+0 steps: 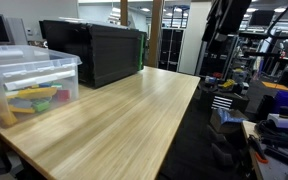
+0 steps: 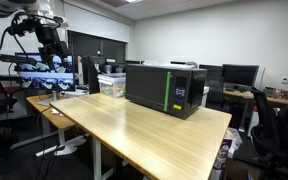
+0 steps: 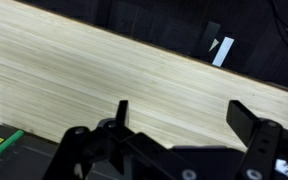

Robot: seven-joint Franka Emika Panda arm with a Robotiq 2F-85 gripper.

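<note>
My gripper stands open in the wrist view, its two dark fingertips wide apart with only bare tabletop below them. In exterior view 1 the same gripper [image 1: 217, 58] hangs at the upper right, high above the table's edge. Exterior view 2 has the arm at the upper left, well clear of the wooden table [image 2: 134, 125]. A black microwave [image 2: 149, 86] with a green stripe rests on the table; its corner [image 3: 34, 158] shows at the wrist view's lower left.
A clear plastic bin [image 1: 29, 92] holding colourful items sits at the table's left end in exterior view 1. Most of the tabletop [image 1: 114, 115] is empty. Past its edge, a cluttered cart [image 1: 279, 125] stands at the right.
</note>
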